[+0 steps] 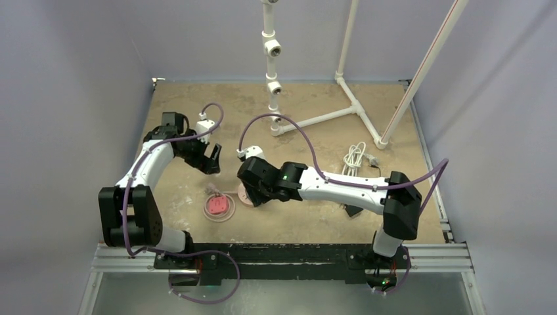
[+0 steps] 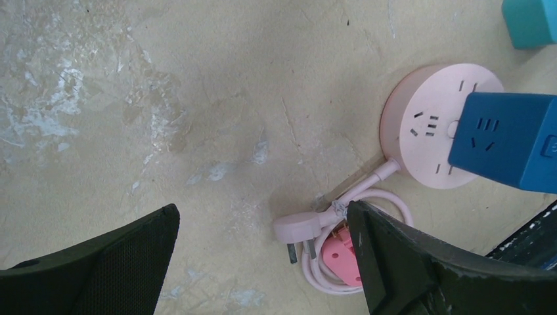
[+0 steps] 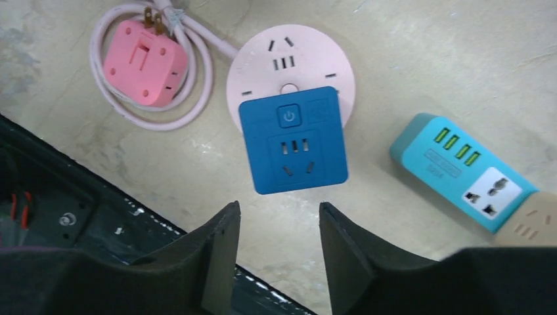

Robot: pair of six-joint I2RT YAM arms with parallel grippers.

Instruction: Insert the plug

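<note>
A pink plug (image 2: 295,226) with prongs rests on its coiled cable beside a pink adapter (image 3: 144,65). The cable runs to a round pink power strip (image 3: 292,56), with a blue socket cube (image 3: 292,177) over or against its near part. My left gripper is open above the table, up and left of the plug in the top view. My right gripper hangs over the blue cube and round strip, fingers apart with nothing seen between them.
A cyan power strip (image 3: 446,170) with a beige block (image 3: 525,223) lies right of the cube. A white pipe frame (image 1: 315,120) stands behind. A white cable coil (image 1: 355,157) lies at right. The front edge is close.
</note>
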